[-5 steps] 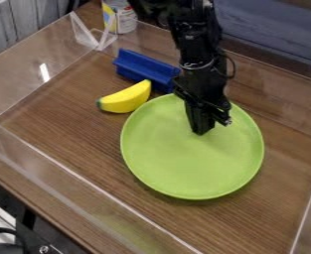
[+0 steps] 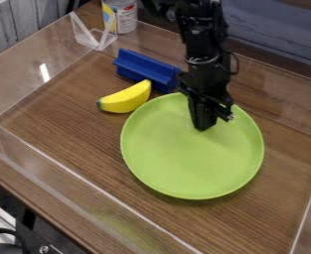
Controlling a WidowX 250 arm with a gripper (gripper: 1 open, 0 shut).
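Observation:
A large green plate lies on the wooden table. My black gripper reaches down over the plate's back rim, its tips low at the plate; it looks shut, with nothing visible between its fingers, though the dark fingertips are hard to make out. A yellow banana lies left of the plate's back edge. A blue block sits behind the banana.
A can stands at the back left corner, with a clear plastic piece near it. The table is bare at the left and in the front right corner.
The arm and gripper have shifted very slightly over the plate's back rim. The plate, banana and blue block look unmoved.

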